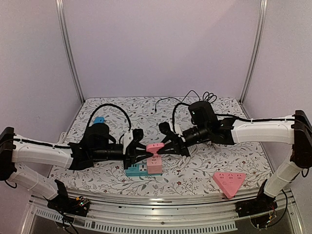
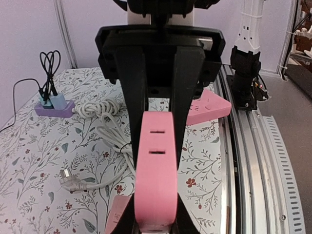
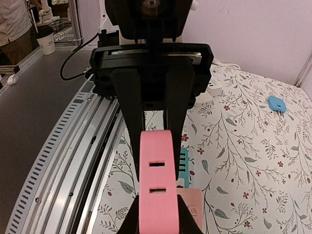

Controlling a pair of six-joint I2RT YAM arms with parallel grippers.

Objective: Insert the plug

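Note:
A pink plug [image 1: 155, 146], slotted along its top, hangs between my two grippers, just above a pink socket block [image 1: 154, 166]. My left gripper [image 1: 148, 152] is shut on its left end and my right gripper [image 1: 162, 146] on its right end. Across the left wrist view, the plug [image 2: 156, 180] runs lengthwise, the right gripper's fingers [image 2: 132, 83] at its far end. From the right wrist, the plug [image 3: 157, 185] covers part of the socket block [image 3: 194, 207]. Its prongs are hidden, but it does not touch the block.
A teal strip [image 1: 132, 170] adjoins the pink block. A pink triangular strip [image 1: 229, 182] lies at the right front, a small blue plug [image 1: 99, 120] at the back left. Loose white cable with its plug [image 2: 73, 183] lies beyond the block. The cloth's back middle is mostly clear.

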